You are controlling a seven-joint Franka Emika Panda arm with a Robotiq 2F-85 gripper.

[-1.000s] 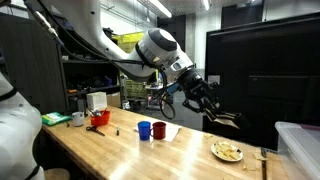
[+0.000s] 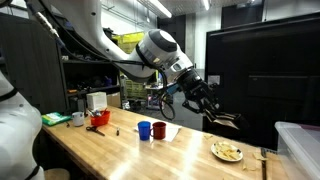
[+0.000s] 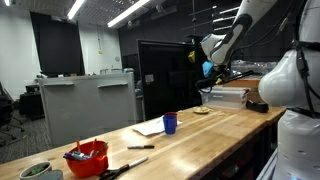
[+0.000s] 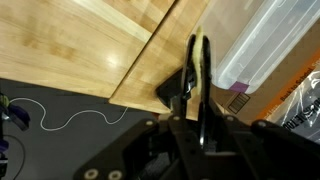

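My gripper [image 2: 226, 119] hangs high above the right part of the wooden table, near a white plate [image 2: 227, 152] with yellowish pieces on it. In the wrist view, the dark fingers [image 4: 206, 75] stand close together, shut on a thin pale-yellow thing [image 4: 198, 62] that shows as a narrow strip between them. Its full shape cannot be made out. A black object [image 4: 174, 90] lies on the tabletop below. Exterior view 2 shows the gripper only small and dark.
A blue cup [image 2: 145, 130] and a red cup [image 2: 159, 130] stand mid-table. Farther left is a red basket [image 2: 99, 117]. A translucent bin [image 2: 300, 145] stands at the right edge; a thin utensil [image 2: 263, 163] lies beside the plate. The table's front middle is clear.
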